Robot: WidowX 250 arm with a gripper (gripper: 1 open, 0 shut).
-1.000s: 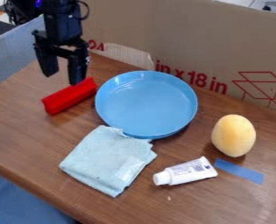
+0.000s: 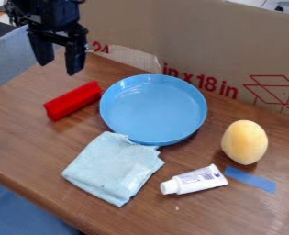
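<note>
My black gripper (image 2: pixel 59 57) hangs open at the upper left, above the back left part of the wooden table, with nothing between its fingers. A red cylinder (image 2: pixel 73 100) lies below it. A blue plate (image 2: pixel 153 108) sits in the middle, right of the cylinder. In front are a folded light blue cloth (image 2: pixel 114 167) and a white tube (image 2: pixel 194 181). A pale yellow oval object (image 2: pixel 243 142) stands at the right, by a strip of blue tape (image 2: pixel 249 179).
A cardboard box wall (image 2: pixel 208 46) runs along the back. The table's left front (image 2: pixel 24 138) is bare, with a blue surface beyond its front edge at the lower left.
Over the last second my gripper has moved up and to the left, away from the red cylinder. The objects on the table have not visibly moved.
</note>
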